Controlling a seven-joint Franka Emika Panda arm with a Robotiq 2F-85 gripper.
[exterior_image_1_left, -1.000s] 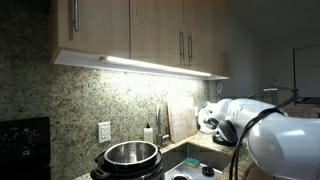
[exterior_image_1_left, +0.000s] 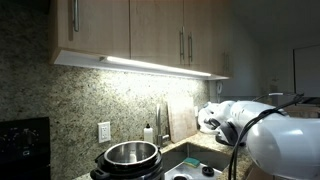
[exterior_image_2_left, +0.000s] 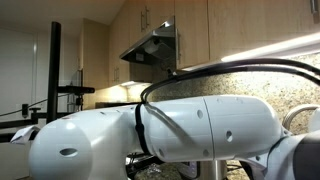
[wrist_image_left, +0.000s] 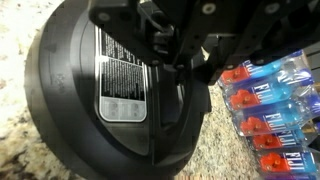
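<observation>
In the wrist view, a large round black lid (wrist_image_left: 95, 140) lies on the speckled counter, bearing a grey label (wrist_image_left: 122, 80) with printed text. My gripper reaches in from the top of that view, over the lid's raised middle. Its dark fingers blend with the lid's dark centre, so I cannot make out how far apart they stand or whether they touch it. Neither outside view shows the fingertips. An open black cooker (exterior_image_1_left: 130, 160) with a steel inner pot stands at the front of the counter in exterior view 1.
Fiji water bottles (wrist_image_left: 270, 115) stand packed close to the lid's right side. A sink (exterior_image_1_left: 190, 156) with a green sponge (exterior_image_1_left: 191, 162), a soap bottle (exterior_image_1_left: 148, 133) and a cutting board (exterior_image_1_left: 182, 118) are along the counter. Cabinets (exterior_image_1_left: 155, 35) hang above.
</observation>
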